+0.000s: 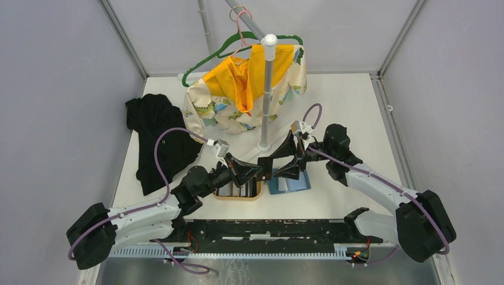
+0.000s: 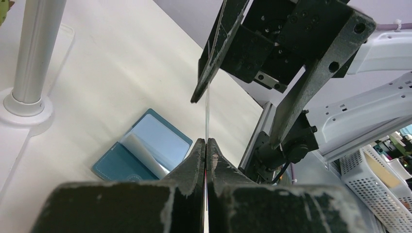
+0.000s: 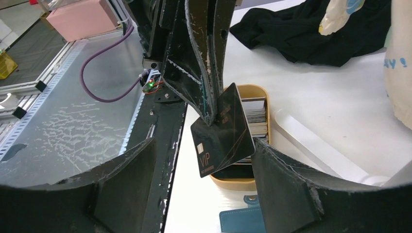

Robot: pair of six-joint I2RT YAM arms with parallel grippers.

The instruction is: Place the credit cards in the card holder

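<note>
A black card [image 3: 224, 138] marked VIP is pinched at one edge by my left gripper [image 1: 254, 170], which is shut on it. In the left wrist view the card [image 2: 207, 114] shows edge-on as a thin upright line. My right gripper [image 1: 284, 164] faces it from the right, its fingers part open around the card's free side; whether they touch it I cannot tell. The blue card holder [image 2: 124, 160] lies open on the table below, a pale flap standing up from it. Its edge also shows in the right wrist view.
A tan box [image 1: 238, 198] with several cards stands under my left gripper. A grey pole [image 1: 265, 107] rises behind, with hanging cloth [image 1: 241, 89]. Black fabric [image 1: 162, 142] lies at the left. The table right of the holder is clear.
</note>
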